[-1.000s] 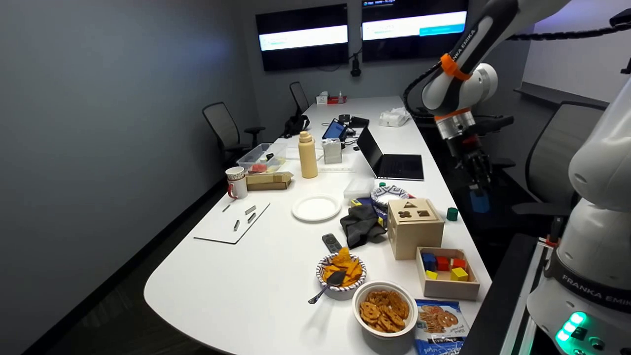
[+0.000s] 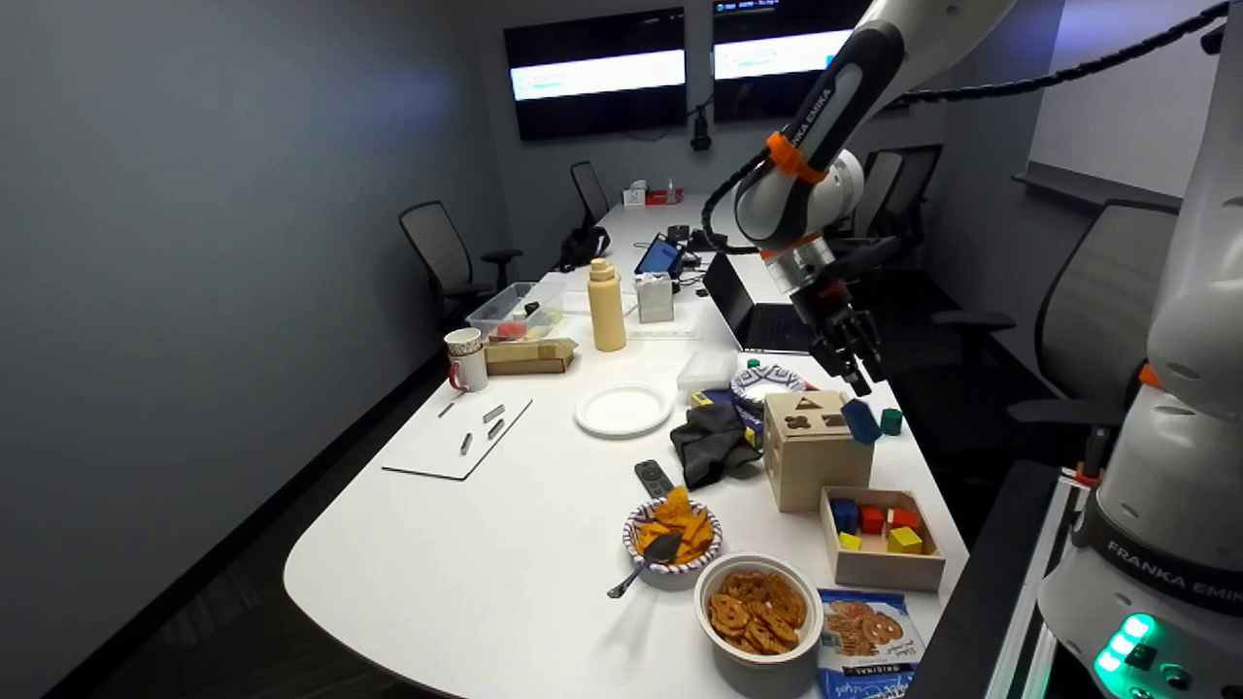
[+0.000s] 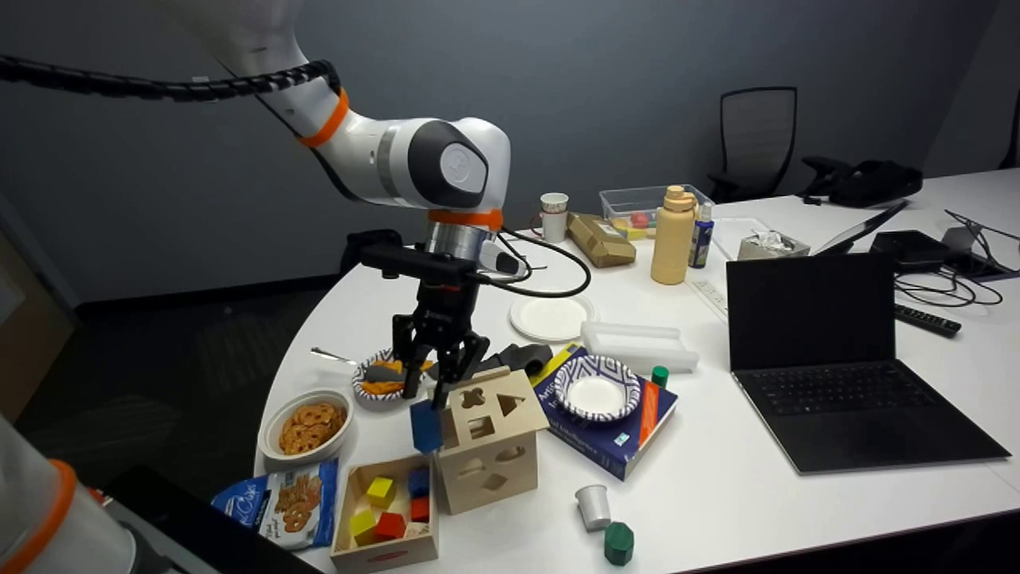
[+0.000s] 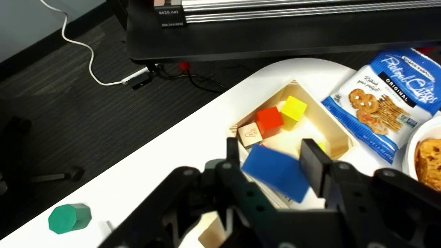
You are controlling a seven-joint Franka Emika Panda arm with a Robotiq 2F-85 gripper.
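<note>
The blue block (image 4: 275, 171) is tilted and blurred at the tips of my gripper. A gap shows on one side of it in the wrist view; on the other it lies close to or against a finger (image 4: 313, 163). From outside, the block (image 3: 426, 426) sits just below the fingertips, beside the top edge of the wooden shape-sorter box (image 3: 492, 469). My gripper (image 2: 859, 375) is part open above that edge. Cut-out holes show in the box's top (image 2: 811, 417). Whether the block touches the box cannot be told.
A wooden tray (image 2: 888, 571) of coloured blocks stands against the sorter, near a pretzel bag (image 2: 868, 647). A green block (image 3: 618, 544) and a small grey cup (image 3: 593, 507) lie on the other side. Behind the box are a book (image 3: 621, 445) and a patterned bowl (image 3: 598, 391).
My gripper and the blue block have moved left in exterior view 1, from beyond the table's edge to the sorter box. The block's tilt has changed. Box and tray have stayed put.
</note>
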